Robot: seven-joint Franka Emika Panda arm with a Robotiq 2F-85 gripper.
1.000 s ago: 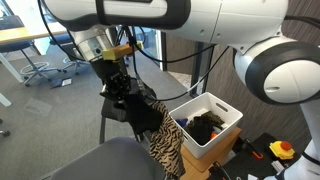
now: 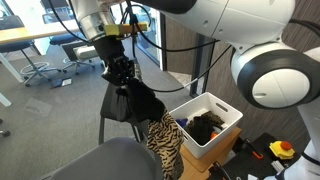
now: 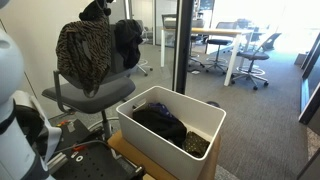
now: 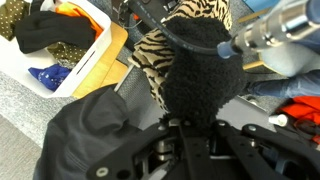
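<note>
A black fluffy cloth hangs from my gripper (image 2: 121,84), which is shut on it. Its black part (image 2: 143,103) drapes down to the right, and the striped part (image 2: 165,143) hangs lowest. In the wrist view the black cloth (image 4: 203,82) bunches up at the fingers and hides their tips; tiger-striped fabric (image 4: 155,57) shows behind it. Exterior view 2 has the tiger-striped part (image 3: 82,55) hanging in front of the grey chair, well left of the white bin (image 3: 137,107).
Dark and patterned cloths (image 2: 204,127) lie in the white bin (image 2: 230,117), on a wooden surface (image 2: 196,165). A grey chair (image 3: 100,92) stands behind the hanging cloth. A red-and-yellow object (image 2: 282,149) sits at the right. Open floor (image 2: 45,125) lies left.
My gripper has risen a little and shifted slightly left, drawing the cloth with it. The bin and its contents look the same.
</note>
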